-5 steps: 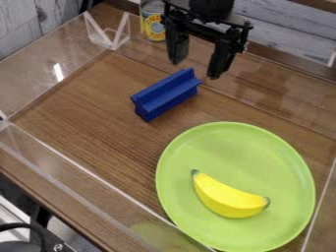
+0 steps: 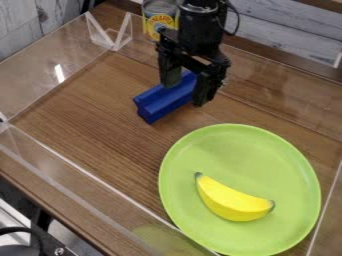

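Note:
My black gripper [image 2: 189,76] is open above a blue block [image 2: 160,100], its fingers around or just over the block's upper end; whether they touch it I cannot tell. The block lies at a slant on the wooden tray floor [image 2: 87,130]. A yellow banana [image 2: 233,199] lies on a green plate [image 2: 201,220] at the lower right.
A can [image 2: 156,20] stands at the back, partly behind the arm, beside a white item [image 2: 102,30]. Clear tray walls run along the left. Bare wood surrounds the block to the left and right.
My gripper has come down and toward the front, from above and behind the blue block to right at it. The block, plate and banana look unmoved.

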